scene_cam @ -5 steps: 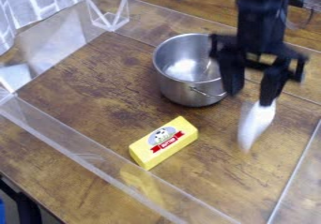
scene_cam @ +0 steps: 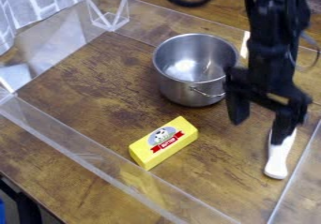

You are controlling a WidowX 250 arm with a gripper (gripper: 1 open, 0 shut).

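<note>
The dark gripper [scene_cam: 261, 108] hangs at the right of the camera view, blurred, just right of a steel pot [scene_cam: 186, 67] and over the upper part of a white utensil [scene_cam: 276, 162], which lies on the wooden surface. Its two fingers are apart, and whether they touch the utensil is unclear. A yellow box with a cow label [scene_cam: 157, 149] lies below the pot, left of the gripper.
A clear plastic barrier [scene_cam: 88, 148] runs along the lower left, with small clear brackets at the upper left. The wooden surface [scene_cam: 88, 82] left of the pot is bare. A white strip shows behind the arm.
The gripper has come down from beside the pot's rim toward the white utensil. About a second ago the utensil was higher and blurred under the gripper; now it lies lower right.
</note>
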